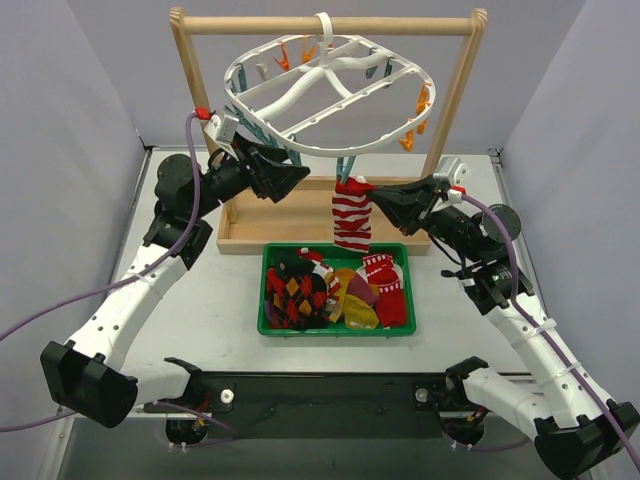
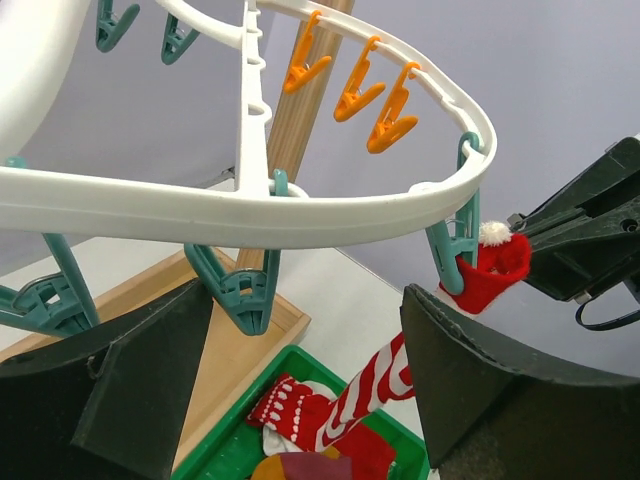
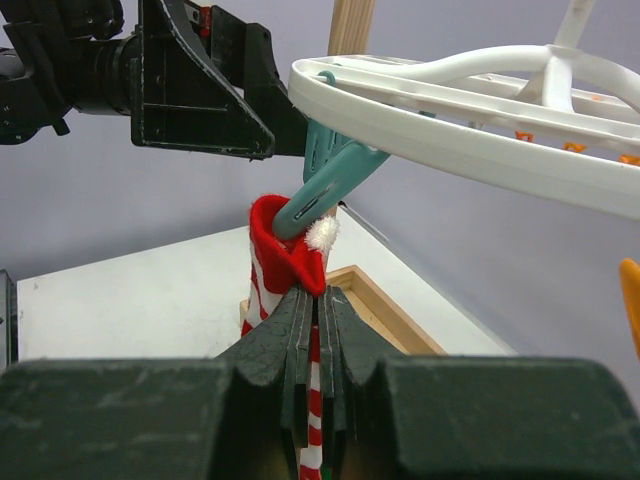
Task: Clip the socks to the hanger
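The white round hanger (image 1: 330, 150) with teal and orange clips hangs from a wooden frame. A red-and-white striped sock (image 1: 351, 215) hangs below its front rim, top edge at a teal clip (image 3: 325, 180); whether it is clipped is unclear. My right gripper is shut on the sock just below that clip. My left gripper (image 1: 290, 175) is open beside the hanger at the front left, facing teal clips (image 2: 245, 295) in the left wrist view, with nothing between its fingers.
A green bin (image 1: 262, 300) of mixed socks sits on the table (image 1: 190, 320), in front of a wooden tray (image 1: 240, 245) under the hanger. Grey walls stand at both sides.
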